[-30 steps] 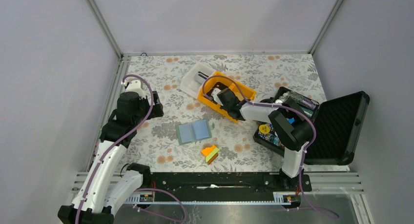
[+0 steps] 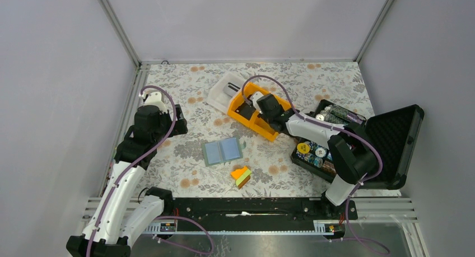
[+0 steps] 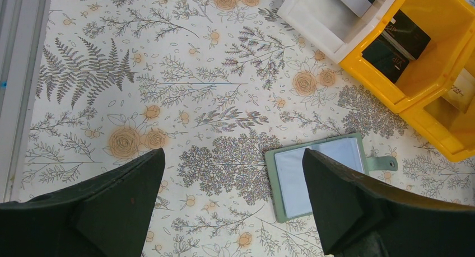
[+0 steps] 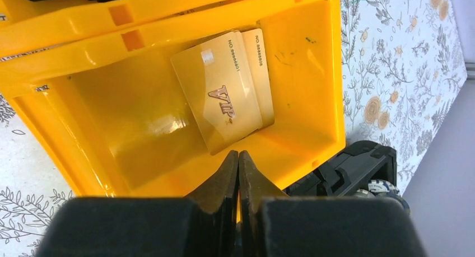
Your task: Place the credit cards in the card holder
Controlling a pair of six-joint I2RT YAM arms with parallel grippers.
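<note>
Gold VIP cards lie stacked in a compartment of the yellow bin; dark cards sit in the neighbouring compartment. Over the gold cards, my right gripper has its fingertips close together at the bin's near side, with nothing visible between them. My left gripper stands open and empty over the table at the left. A flat card holder with clear pale sleeves lies open on the table, left of centre.
A white translucent container adjoins the yellow bin. An open black case with chips fills the right side. Orange and green blocks lie near the front. The table's left middle is otherwise clear.
My right arm has risen over the yellow bin. My right gripper closed at the gold VIP cards but caught none, and they still lie in their compartment. My left arm has not moved.
</note>
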